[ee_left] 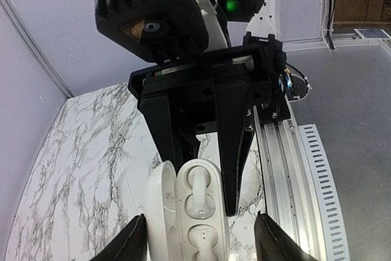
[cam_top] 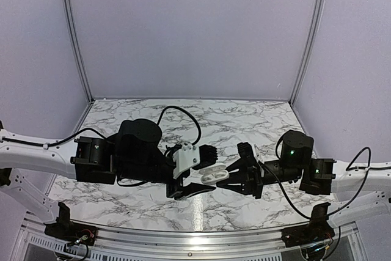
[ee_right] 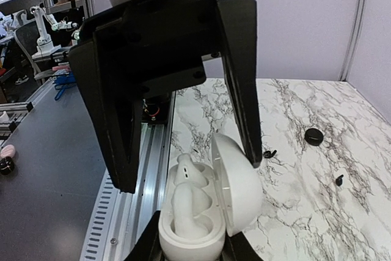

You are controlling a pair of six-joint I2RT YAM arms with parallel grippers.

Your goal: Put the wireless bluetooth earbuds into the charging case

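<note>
A white charging case (ee_right: 191, 246) with its lid (ee_right: 237, 184) raised is held up off the table between the two arms. My right gripper is shut on its end. White earbud-shaped forms (ee_left: 199, 194) show in its two wells; I cannot tell whether they are earbuds or moulded hollows. In the left wrist view, the fingers of my left gripper stand wide on both sides of the case, with a gap beside the body. Open black left fingers (ee_right: 116, 126) also loom over the case in the right wrist view.
On the marble table (ee_right: 293, 224) lie a round black object (ee_right: 313, 136) and small black earbud-like pieces (ee_right: 269, 153), clear of the arms. A metal rail (cam_top: 189, 238) runs along the front edge. Much of the tabletop is bare.
</note>
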